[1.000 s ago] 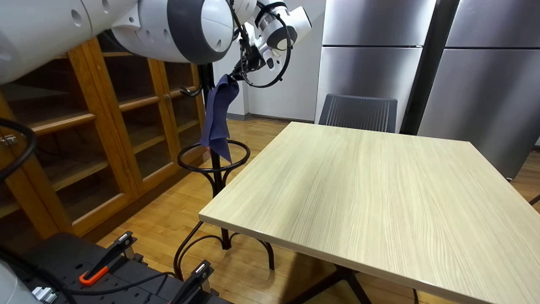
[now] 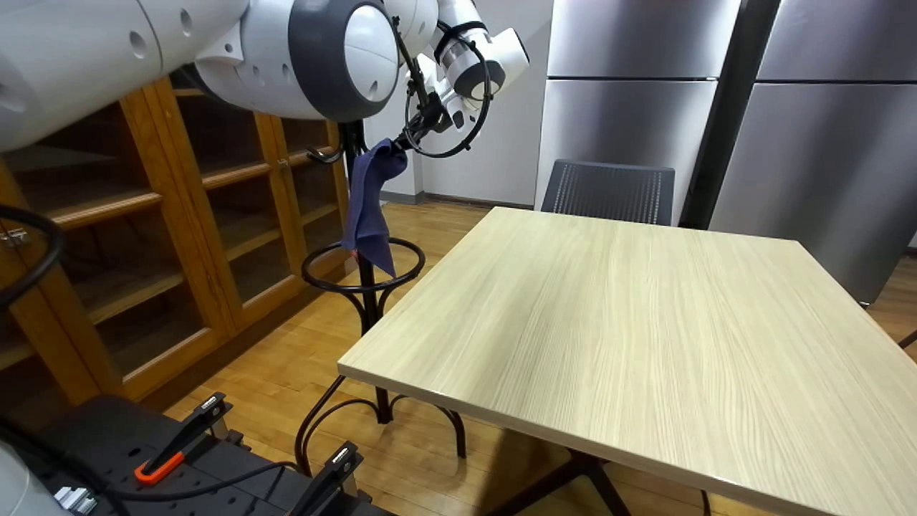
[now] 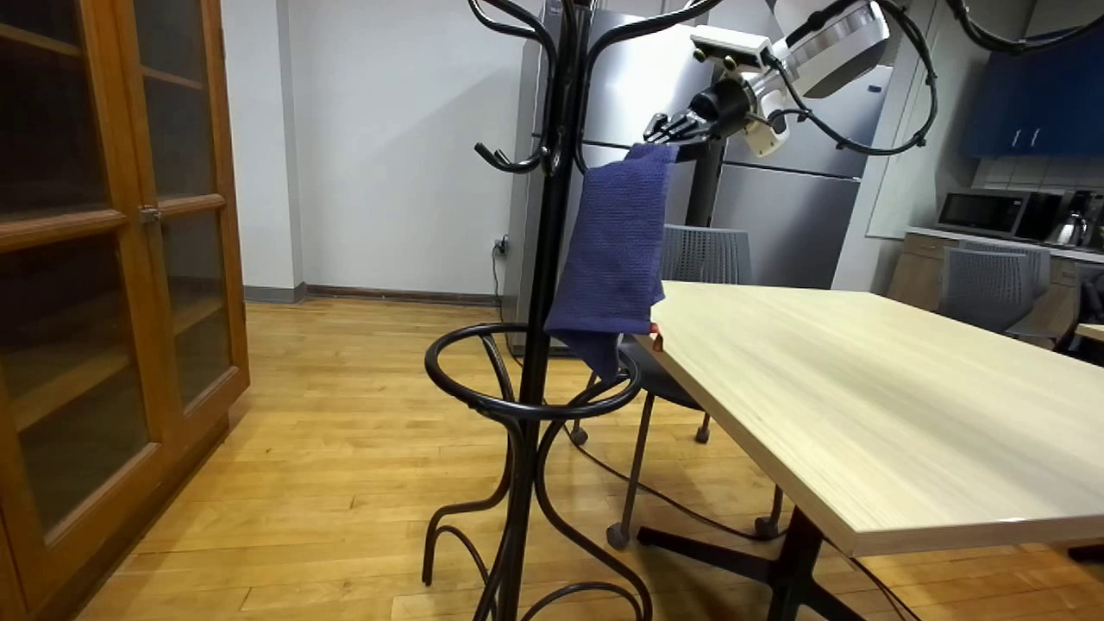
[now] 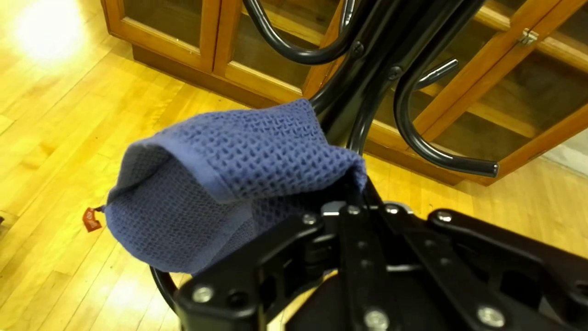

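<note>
A blue waffle-weave towel (image 3: pixel 618 243) hangs down beside the black coat rack (image 3: pixel 546 269), its lower end near the rack's ring. My gripper (image 3: pixel 660 131) is at the towel's top edge, on the table side of the rack. In the wrist view the towel (image 4: pixel 259 149) folds over the tip of my gripper, which is shut on a gathered bit of cloth. A hooked arm (image 4: pixel 441 157) of the rack curves out bare to the right. Whether another hook lies under the towel is hidden.
A bare wooden table (image 2: pixel 636 327) stands right of the rack, with a dark chair (image 2: pixel 610 190) behind it. The glass-doored wooden cabinet (image 2: pixel 206 206) is behind the rack at left. Another hook (image 4: pixel 303 52) sticks out at upper left in the wrist view.
My gripper has come down slightly, and the towel's top has lowered with it. The towel's lower part hangs almost where it did.
</note>
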